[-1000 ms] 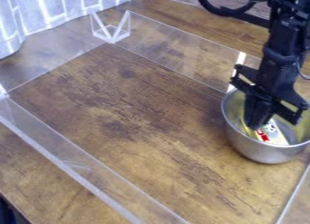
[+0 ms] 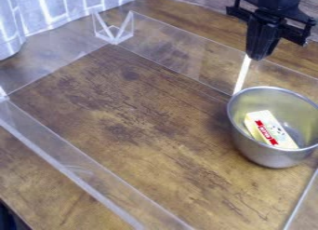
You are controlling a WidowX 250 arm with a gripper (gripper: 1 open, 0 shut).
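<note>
A metal bowl [image 2: 247, 150] sits on the wooden table at the right, holding a white box with red print [image 2: 266, 126], perhaps a butter package, lying tilted inside it. My black gripper [image 2: 256, 49] hangs high at the top right, above and behind the bowl and clear of it. It is shut, with nothing seen between its fingers.
Clear plastic walls [image 2: 69, 169] border the work area on the wooden table [image 2: 125, 122]. A clear bracket [image 2: 113, 31] stands at the back left, and a white curtain [image 2: 32, 15] hangs behind. The middle of the table is bare.
My gripper has risen from inside the bowl to high above it at the back. The box in the bowl is now uncovered.
</note>
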